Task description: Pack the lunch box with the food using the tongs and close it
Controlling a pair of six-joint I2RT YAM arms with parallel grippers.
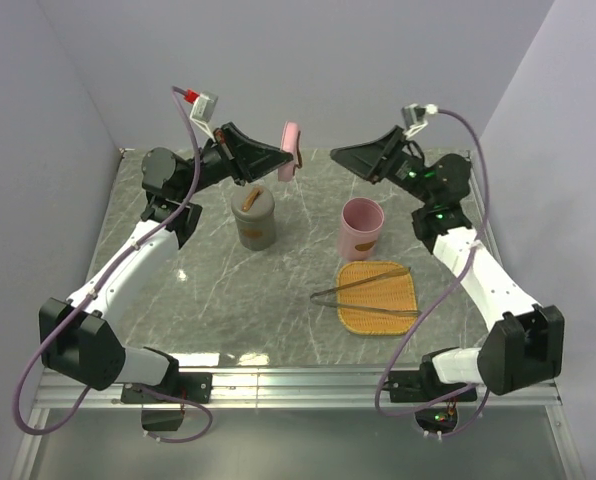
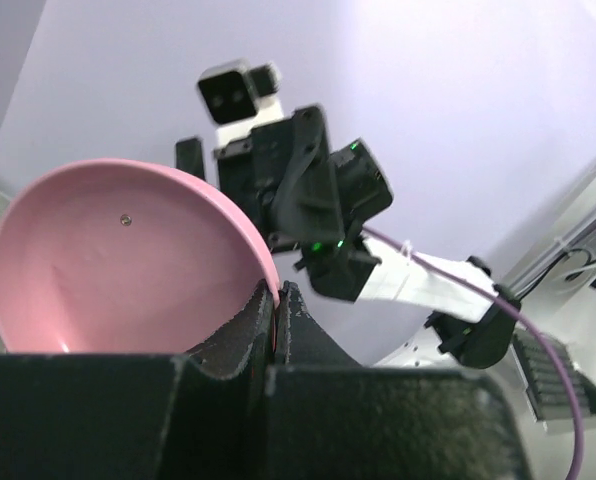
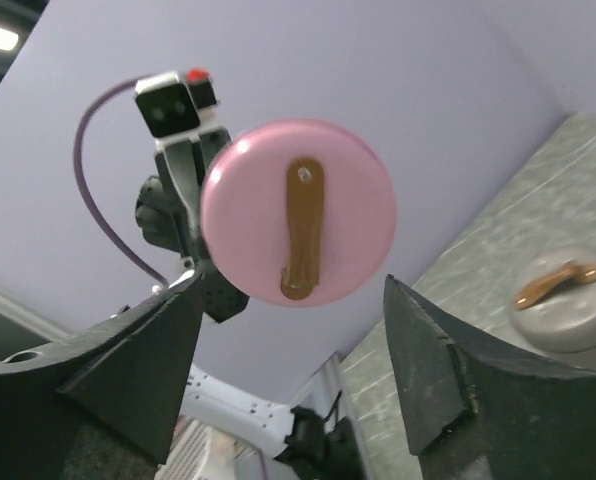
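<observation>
A round pink lid (image 3: 358, 225) with a brown strap handle is gripped at its rim by my left gripper, which is shut on it. In the top view the lid (image 1: 288, 165) stands on edge, its handle side turned to the right. My right gripper (image 1: 333, 157) is open and empty, facing the handle (image 3: 304, 225) across a gap. An open pink container (image 1: 360, 232) stands on the table below. To its left is a grey container (image 1: 258, 232) with its grey lid on.
A woven orange mat (image 1: 380, 299) lies at the front right of the grey marbled table, with two dark sticks (image 1: 363, 281) across it. The table's front left is clear. Walls rise behind and beside it.
</observation>
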